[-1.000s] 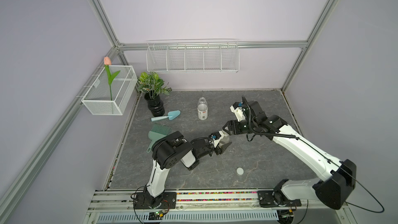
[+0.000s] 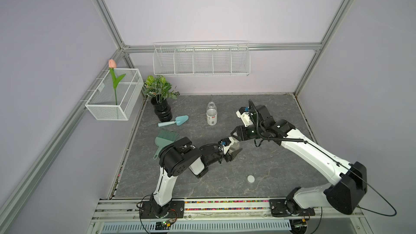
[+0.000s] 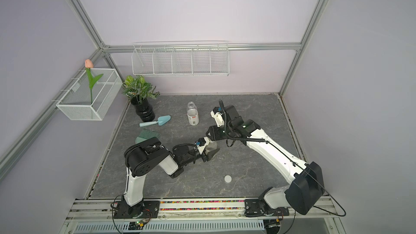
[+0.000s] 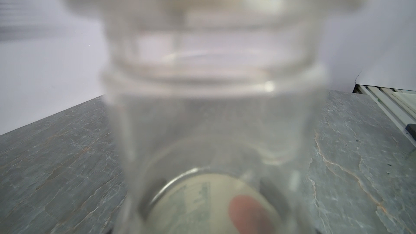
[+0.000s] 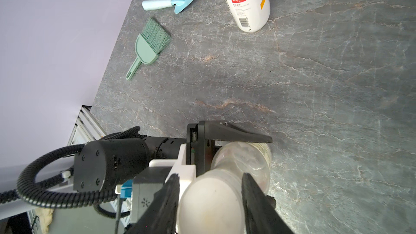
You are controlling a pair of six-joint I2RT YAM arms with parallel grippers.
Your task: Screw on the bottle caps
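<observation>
A clear bottle (image 4: 216, 125) fills the middle of the left wrist view, its neck blurred at the top. My left gripper is around it, one dark finger (image 5: 238, 132) along its far side; contact on the near side is mostly hidden. Over the bottle's mouth sits a white cap (image 5: 211, 205) between the fingers of my right gripper, which touch it on both sides. Whether the cap is seated on the threads cannot be seen. Farther back stands a second clear bottle (image 2: 212, 114), labelled white. A loose white cap (image 2: 251, 178) lies flat near the front.
At the left are a blue trowel (image 2: 175, 121), a green brush and a black pot with a plant (image 2: 162, 109). A wire basket (image 2: 108, 111) hangs on the left wall. The table's right side is mostly clear.
My right arm has shifted slightly left, its gripper staying by the bottle top. The left arm, the bottles and the loose cap look unmoved.
</observation>
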